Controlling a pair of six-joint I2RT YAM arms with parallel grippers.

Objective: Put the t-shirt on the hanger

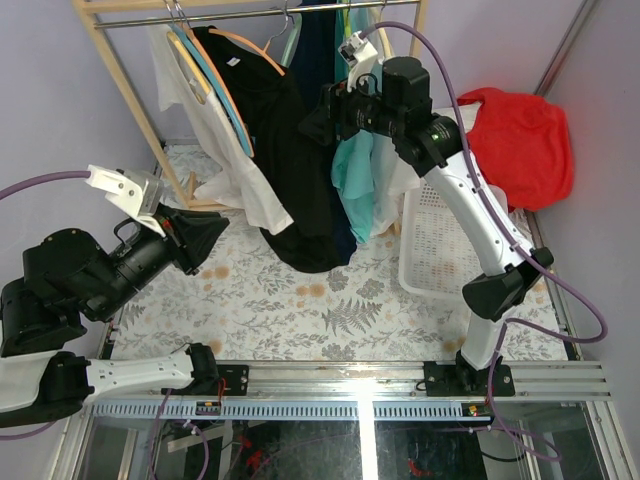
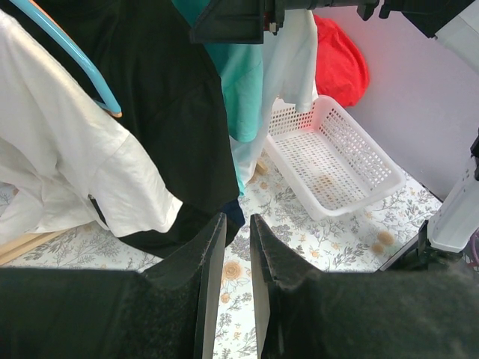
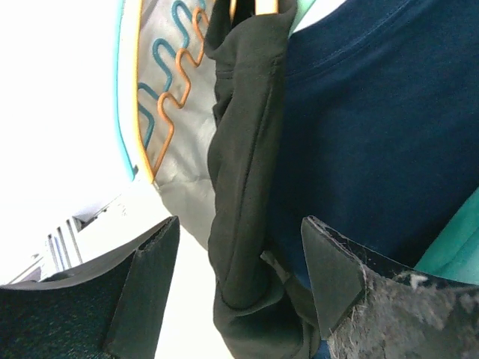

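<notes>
The black t-shirt (image 1: pixel 270 130) hangs from the rod on an orange hanger (image 1: pixel 246 41). My right gripper (image 1: pixel 318 124) is at the shirt's right side, high up. In the right wrist view its fingers (image 3: pixel 142 292) stand open, with a fold of black cloth (image 3: pixel 243 187) lying between them, not clamped. An orange hanger end (image 3: pixel 266 6) shows at the top of that fold. Away from the clothes, at the left, my left gripper (image 1: pixel 208 248) has a narrow gap between its fingertips and nothing in it.
A white shirt (image 1: pixel 215 120) hangs left of the black one; navy and teal garments (image 1: pixel 353 180) hang to its right. The white basket (image 1: pixel 440 245) and a red garment (image 1: pixel 520 150) are at the right. Patterned floor in front is clear.
</notes>
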